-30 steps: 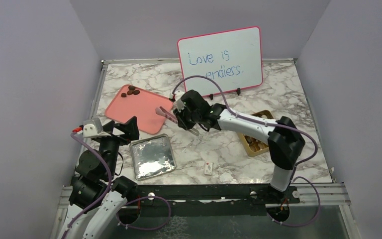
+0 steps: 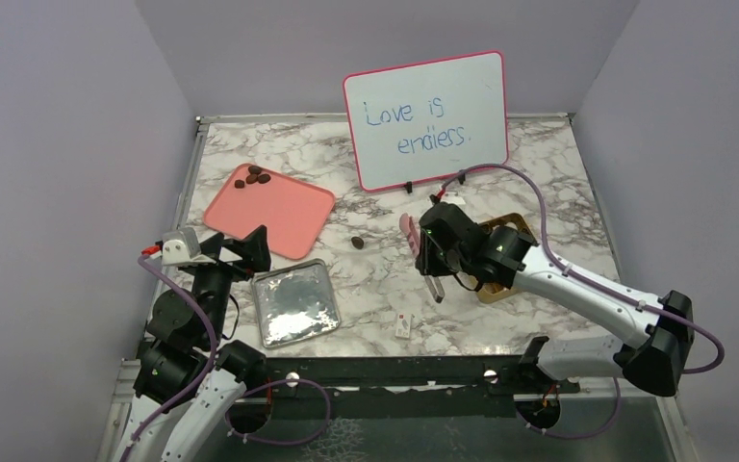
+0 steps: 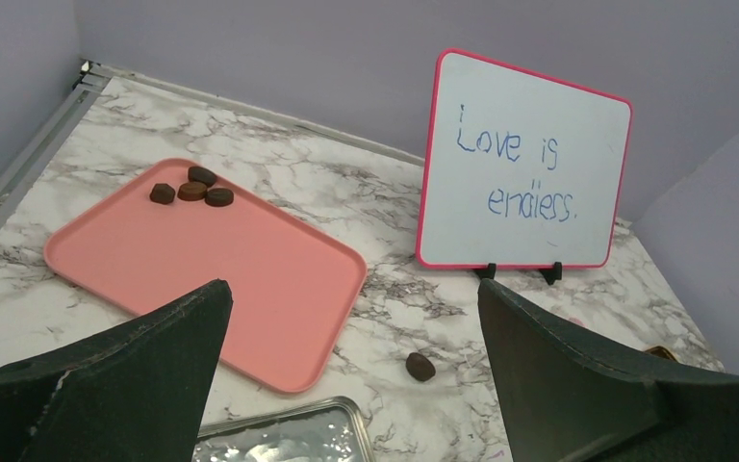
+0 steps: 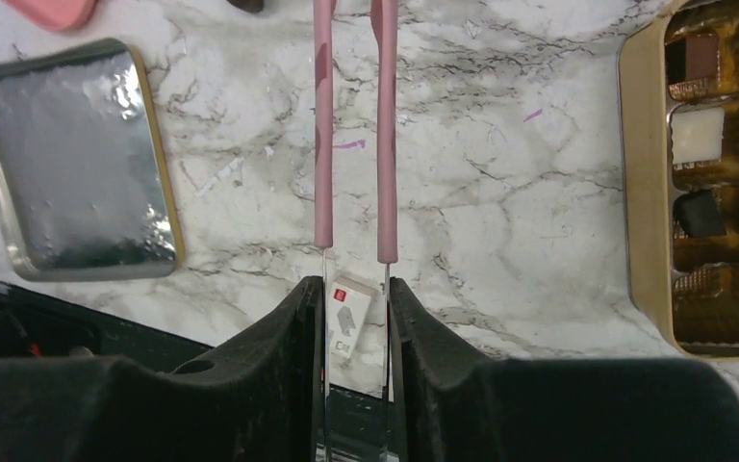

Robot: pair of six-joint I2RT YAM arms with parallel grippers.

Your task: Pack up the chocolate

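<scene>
A pink-tipped pair of tongs (image 2: 411,231) with metal handles is clamped in my right gripper, the ends of its tips out of sight at the top of the right wrist view. The gold compartment box (image 4: 647,192), holding several brown, white and dark chocolates, lies right of them, partly hidden by the arm in the top view. Several chocolates (image 3: 219,196) sit on the pink tray (image 2: 271,217); a single one (image 2: 357,243) lies on the marble table. My left gripper is open at the left, with nothing between its fingers.
A metal tray (image 2: 296,303) lies front left. A small white card or box (image 2: 403,325) is near the front edge. The whiteboard (image 2: 425,106) on black stands occupies the back. The table's centre is mostly clear.
My right gripper has moved rightward with the tongs, from near the pink tray to beside the gold box. The left arm has stayed still.
</scene>
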